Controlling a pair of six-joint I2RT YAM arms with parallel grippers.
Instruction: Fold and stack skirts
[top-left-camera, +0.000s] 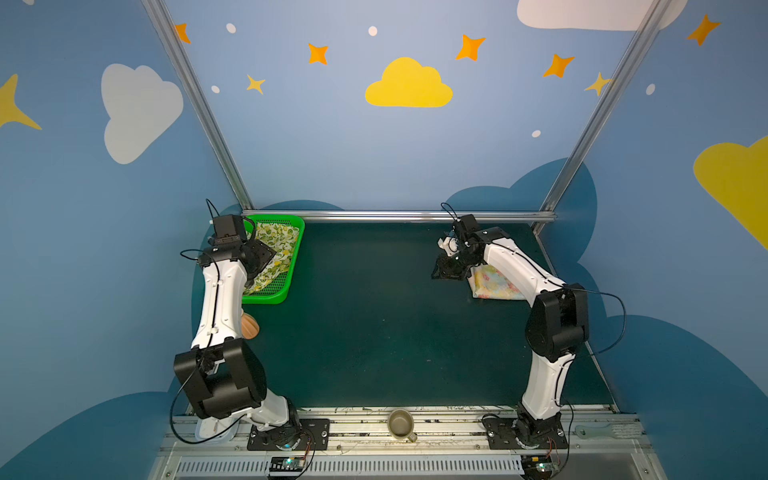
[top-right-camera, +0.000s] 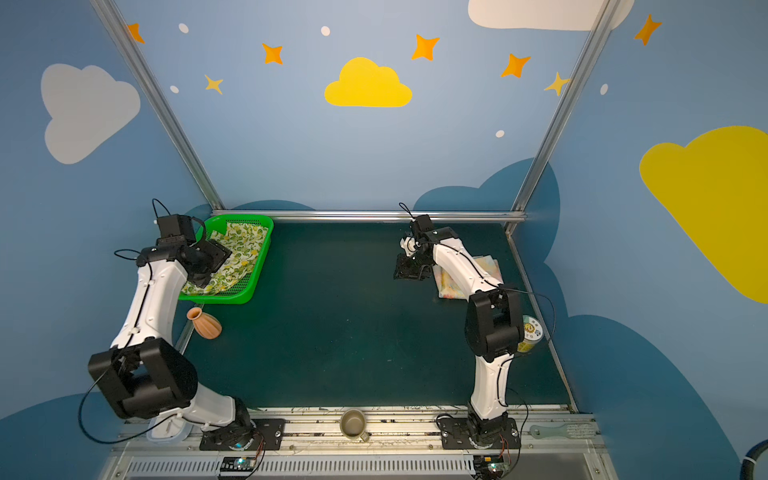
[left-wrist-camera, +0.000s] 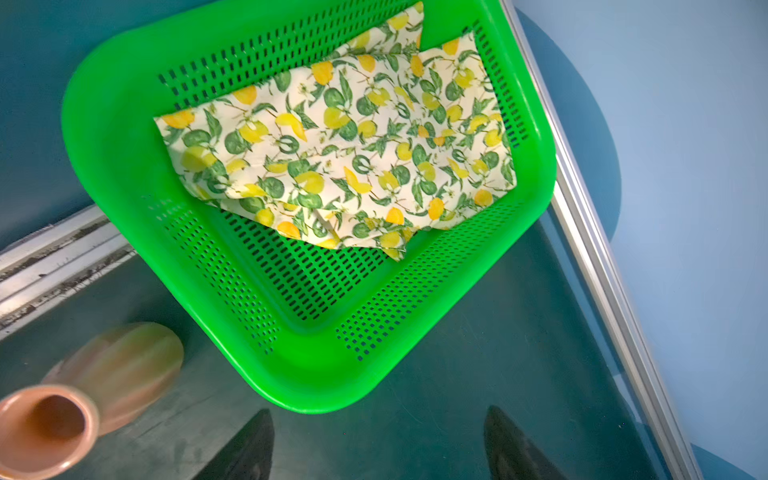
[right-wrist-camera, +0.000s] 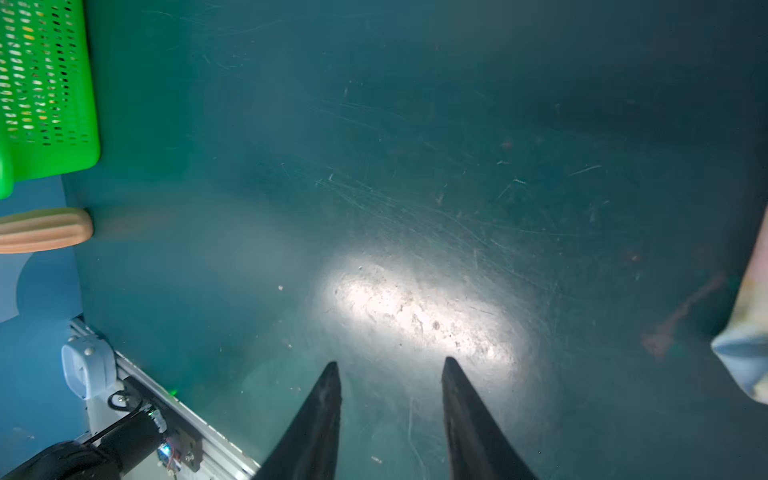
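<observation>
Lemon-print cloth (left-wrist-camera: 336, 144) lies loosely folded in the green basket (left-wrist-camera: 120, 176) at the back left. My left gripper hangs open above the basket's side, with nothing between its fingers. A pastel folded cloth (top-left-camera: 496, 284) lies flat at the back right, partly hidden by the right arm. My right gripper is open over bare mat just left of that cloth, holding nothing.
A terracotta vase (top-right-camera: 205, 324) stands in front of the basket. A round tin (top-right-camera: 529, 334) sits at the right edge, and a mug (top-right-camera: 353, 424) on the front rail. The middle of the mat is clear.
</observation>
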